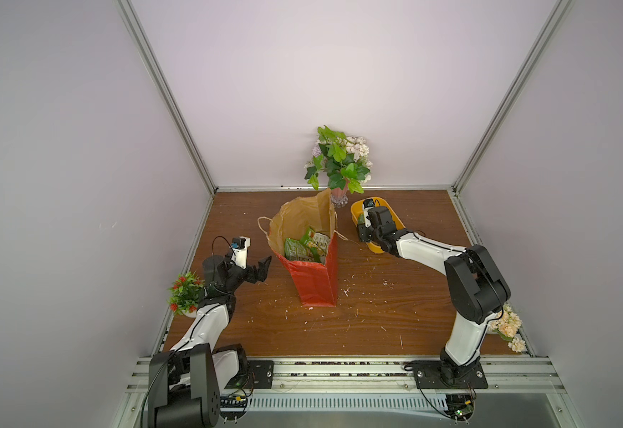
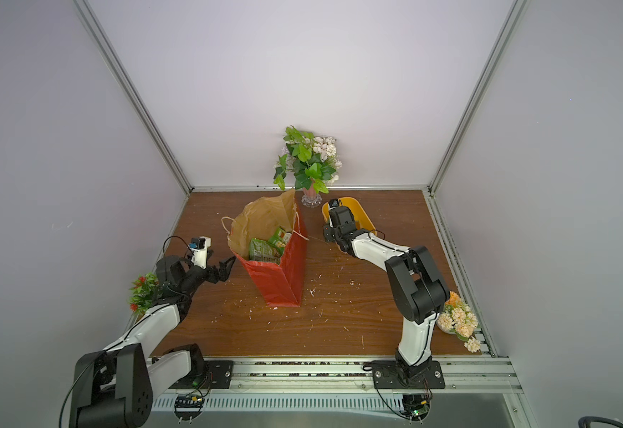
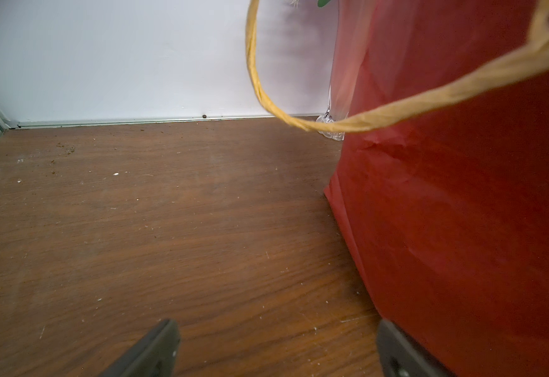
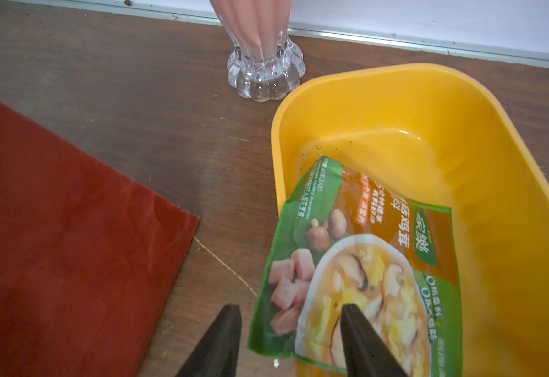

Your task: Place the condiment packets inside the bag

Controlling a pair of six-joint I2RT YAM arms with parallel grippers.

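Observation:
The red paper bag (image 1: 315, 281), brown inside, stands upright mid-table with its mouth open. Green condiment packets (image 1: 299, 249) show in it. Another green and orange packet (image 4: 375, 270) lies in the yellow tray (image 4: 494, 251), one corner over the tray's near-left rim. My right gripper is down at that packet, its two fingers (image 4: 219, 342) apart, with the packet's lower-left edge in view between them; contact cannot be told. Left of the bag, my left gripper is open and empty, near the bag's red side.
A vase of flowers (image 1: 338, 160) stands at the back between bag and tray. The bag's rope handle (image 3: 375, 119) hangs out toward my left gripper. Potted flowers stand at both sides. The table (image 1: 389, 306) in front of the tray is clear.

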